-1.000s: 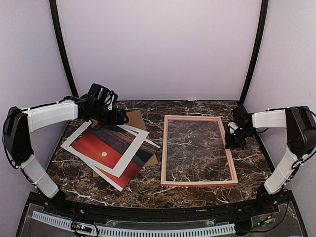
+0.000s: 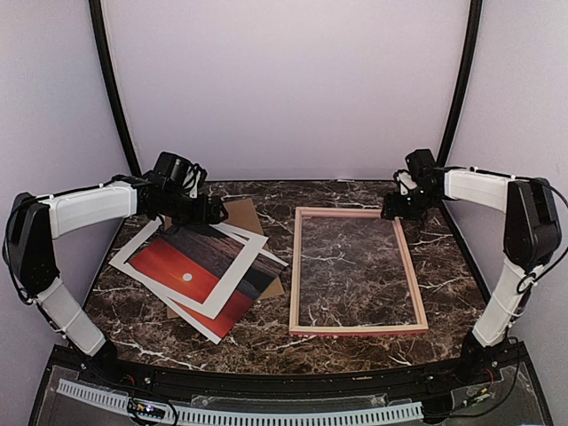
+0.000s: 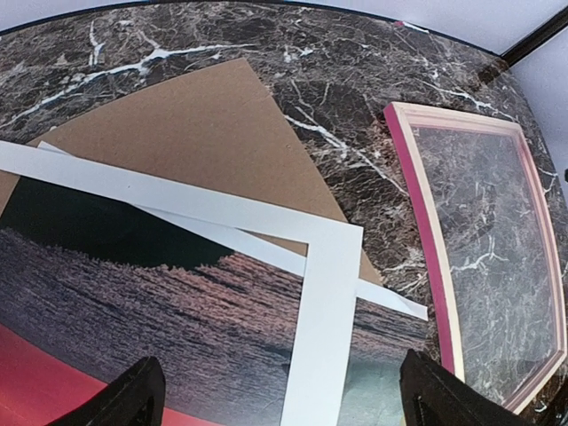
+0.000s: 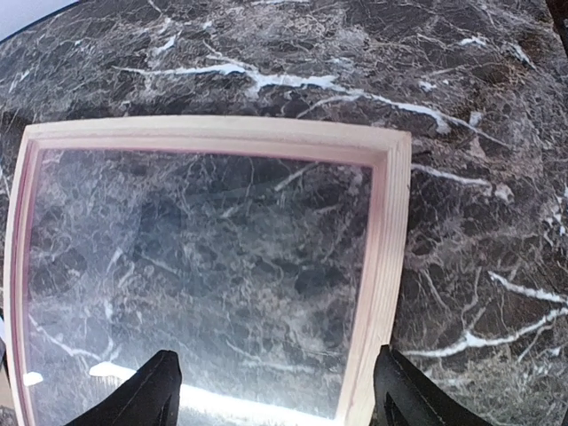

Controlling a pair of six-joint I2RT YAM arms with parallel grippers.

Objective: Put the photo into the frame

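The pink wooden frame [image 2: 401, 266] with a clear pane lies right of centre on the marble table. On the left, a white mat [image 3: 322, 328] lies over a sunset photo [image 2: 226, 311] with red and dark bands, on a brown backing board [image 3: 186, 115]. My left gripper [image 2: 200, 209] hangs open above this pile, nothing between its fingers. My right gripper [image 2: 399, 206] is open and empty over the frame's back right corner; in the right wrist view its fingertips sit either side of the lower view, near the frame's rail.
Bare marble [image 2: 346, 191] runs behind and in front of the frame, with a narrow strip between frame and pile. Walls stand at both sides and the back.
My right gripper has moved back and up along the frame's right side to its back corner. My left arm has barely moved; the pile and frame are unchanged.
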